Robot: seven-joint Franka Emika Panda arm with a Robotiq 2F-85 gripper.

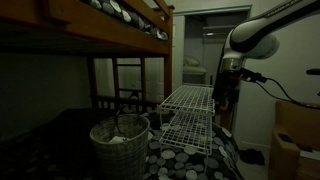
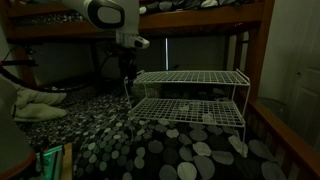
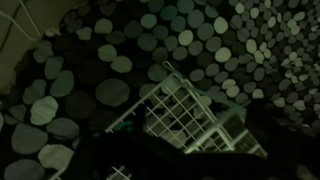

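A white two-tier wire rack [image 1: 188,98] stands on the dotted bedding. Exterior view 2 also shows the rack [image 2: 190,77], with its upper shelf above a lower one of about the same width. My gripper [image 1: 227,92] hangs beside the rack's right side in exterior view 1. From the other side, the gripper [image 2: 130,75] appears near the left end of the upper shelf. The wrist view looks down on a corner of the rack [image 3: 180,108]; dark fingers stand apart along the bottom, hard to make out. My gripper is open, and nothing shows held in it.
A woven basket [image 1: 120,150] with something pale inside sits left of the rack. The bunk frame [image 1: 120,32] overhangs the left side. Dotted bedding [image 2: 150,150] lies open in front of the rack. A brown chair [image 1: 292,145] is at the right.
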